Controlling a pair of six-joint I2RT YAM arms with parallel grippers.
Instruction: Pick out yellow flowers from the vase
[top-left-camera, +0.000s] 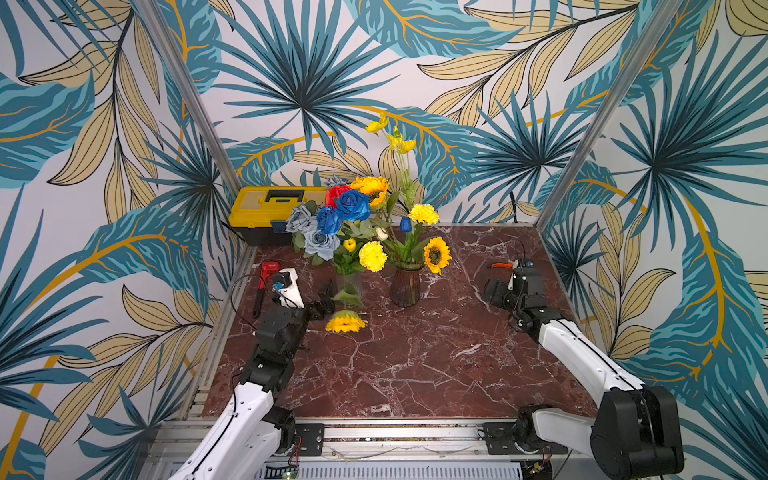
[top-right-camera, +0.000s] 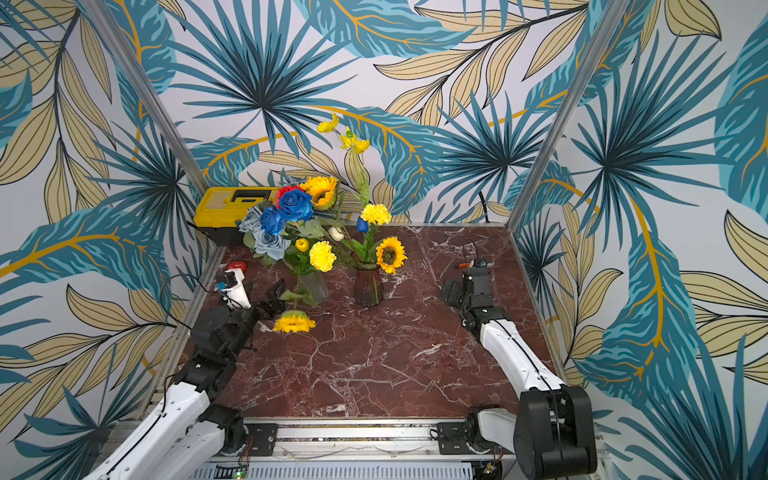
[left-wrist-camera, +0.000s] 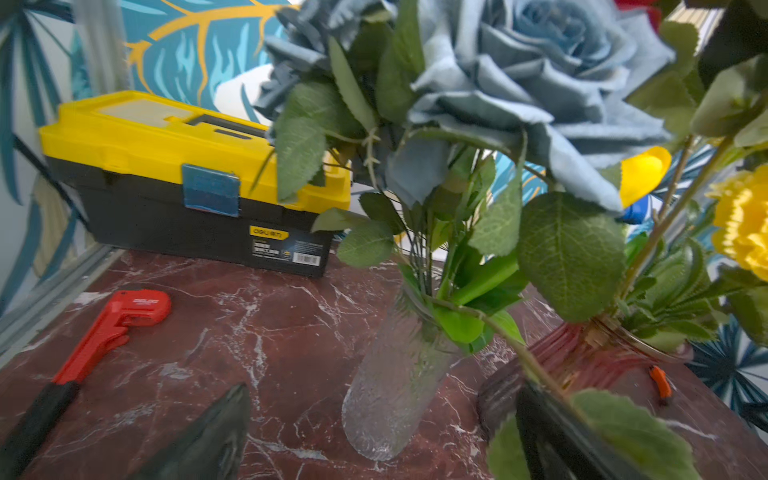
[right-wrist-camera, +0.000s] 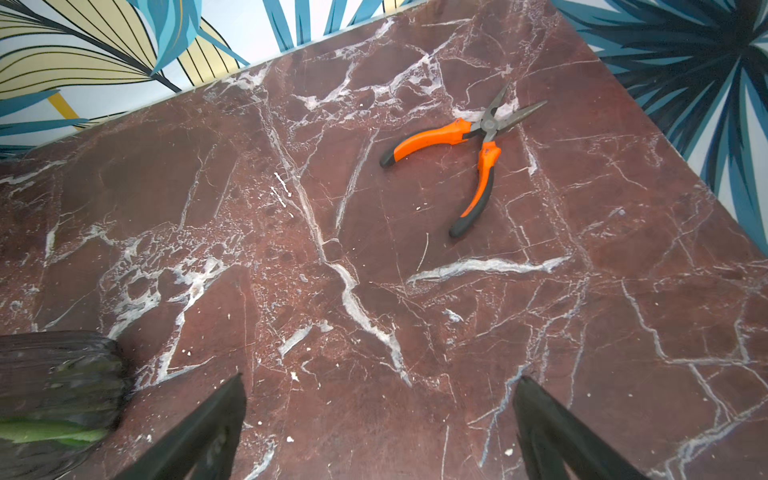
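A clear vase (left-wrist-camera: 392, 392) and a reddish ribbed vase (top-left-camera: 405, 288) hold the flowers. One sunflower (top-left-camera: 345, 321) hangs low in front of the clear vase. Other yellow blooms include a carnation (top-left-camera: 373, 256), a second carnation (top-left-camera: 424, 214), a sunflower (top-left-camera: 437, 254), a high sunflower (top-left-camera: 370, 189) and tall yellow sprigs (top-left-camera: 401, 145). My left gripper stands open before the clear vase. A drooping stem (left-wrist-camera: 520, 352) runs down to its right finger, where a leaf (left-wrist-camera: 632, 436) partly hides behind it; the bloom is outside the left wrist view. My right gripper is open over bare table, nothing between its fingers.
A yellow-black toolbox (top-left-camera: 276, 214) stands at the back left, a red wrench (left-wrist-camera: 108, 336) in front of it. Orange pliers (right-wrist-camera: 480, 140) lie at the right. Blue-grey roses (left-wrist-camera: 552, 72) crowd above my left gripper. The front of the table (top-left-camera: 448, 368) is clear.
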